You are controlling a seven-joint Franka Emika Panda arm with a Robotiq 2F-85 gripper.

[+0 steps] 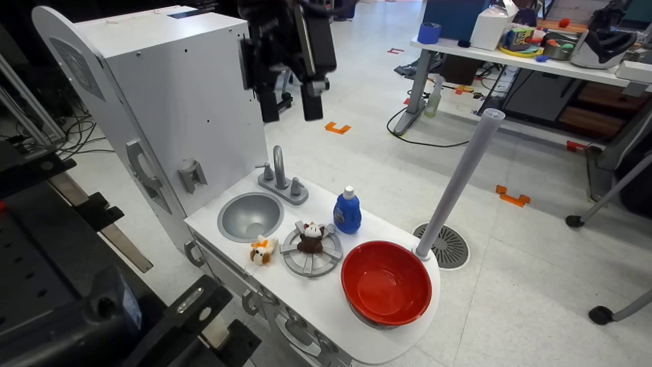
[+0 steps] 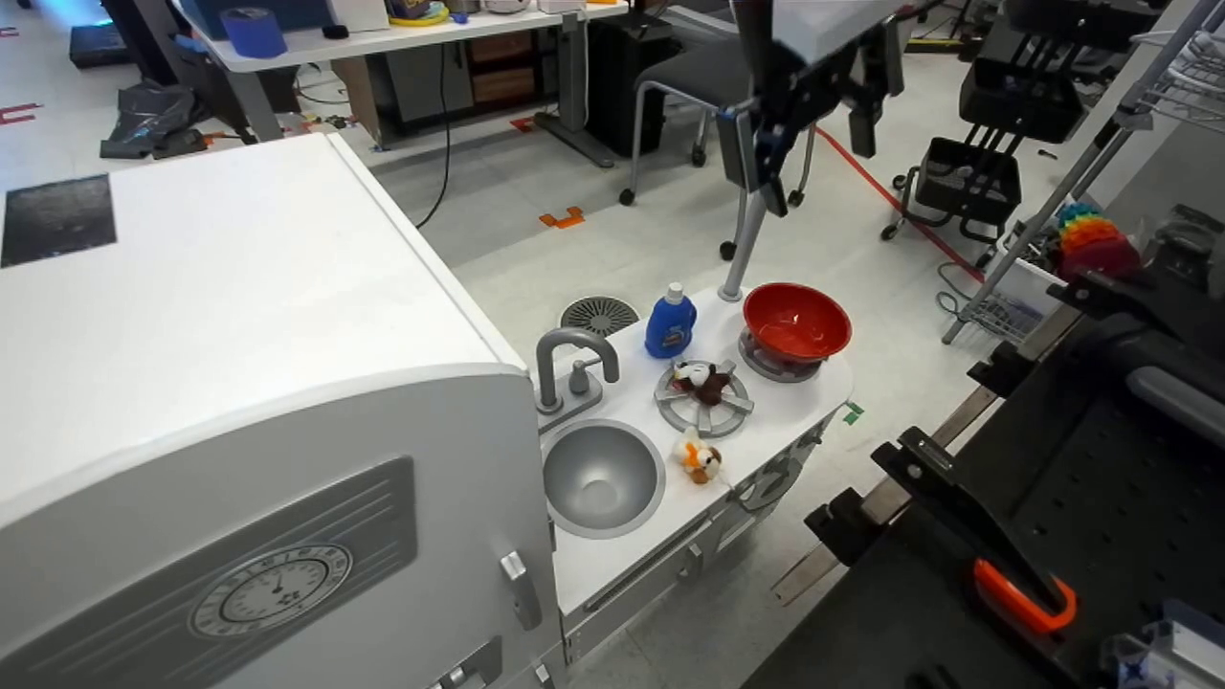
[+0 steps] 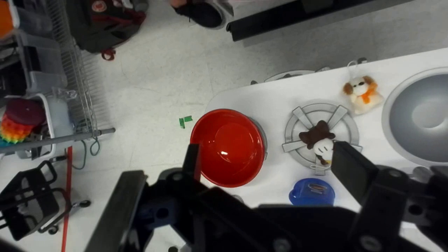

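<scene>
My gripper [image 1: 291,109] hangs high above the play kitchen's white counter, its two black fingers wide apart and nothing between them. Below it in the wrist view, a red bowl [image 3: 229,147] sits at the counter's rounded end. A brown plush toy with a white head [image 3: 317,136] lies on the grey burner grate [image 3: 289,130]. One finger partly overlaps this toy in that view. Between sink and burner, near the front edge, is a small cream plush dog [image 1: 261,251] with an orange scarf. A blue detergent bottle [image 2: 671,322] stands upright behind the burner.
The grey sink [image 2: 603,477] is empty, with a grey faucet [image 1: 279,168] behind it. A tall white cabinet [image 1: 183,92] borders the sink end. Behind the bowl, a grey post [image 1: 459,180] rises from the counter.
</scene>
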